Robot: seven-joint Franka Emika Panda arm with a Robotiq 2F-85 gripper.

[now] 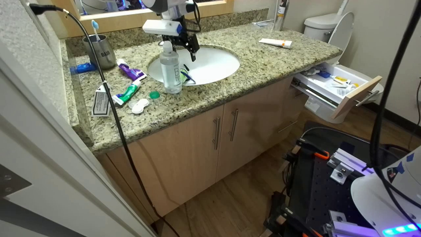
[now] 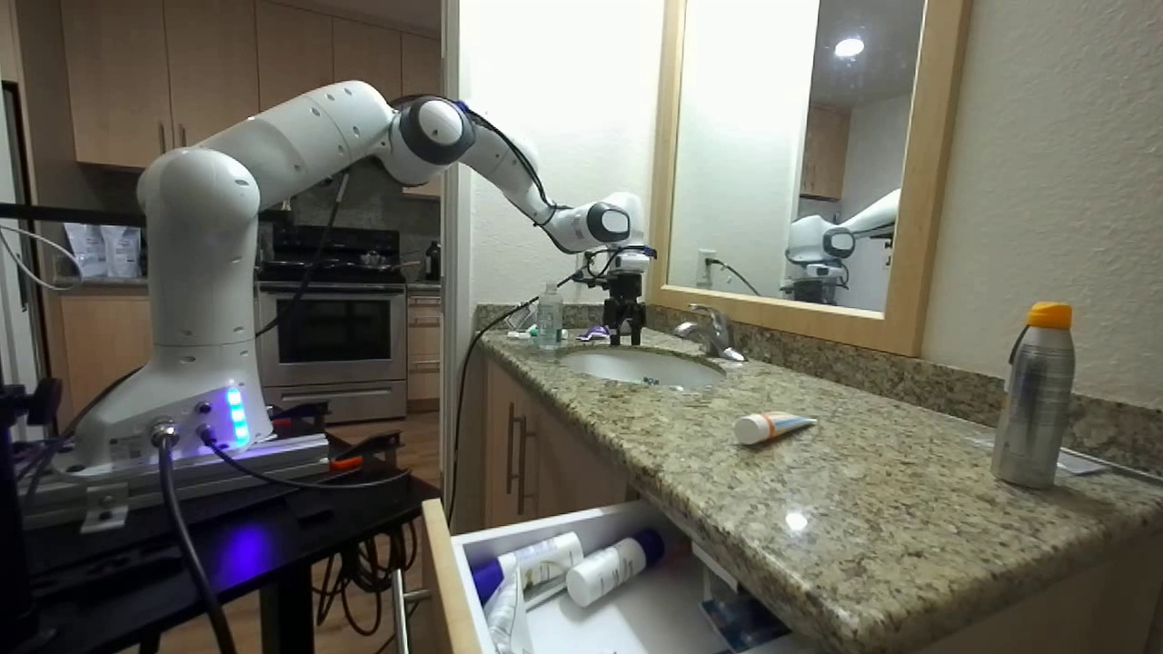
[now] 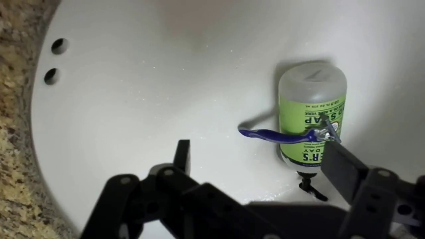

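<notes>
My gripper is open above the sink basin [image 3: 131, 111], its fingers spread wide with nothing held. In the wrist view a clear soap bottle with a green label [image 3: 312, 89] lies on its side in the basin, black pump toward the gripper. A purple razor [image 3: 275, 136] rests across the label, its metal head near my right finger [image 3: 344, 169]; whether they touch cannot be told. From exterior view 1, the gripper [image 1: 185, 49] hangs over the back of the sink, behind a tall clear bottle [image 1: 170, 73] that partly hides the razor and soap bottle.
Toothpaste tubes [image 1: 128, 92] and a metal cup [image 1: 103, 55] stand left of the sink. A white tube [image 2: 771, 427] and a spray can [image 2: 1036, 398] occupy the right counter. The faucet [image 2: 714, 331] is behind the basin; an open drawer [image 2: 436, 583] juts out in front.
</notes>
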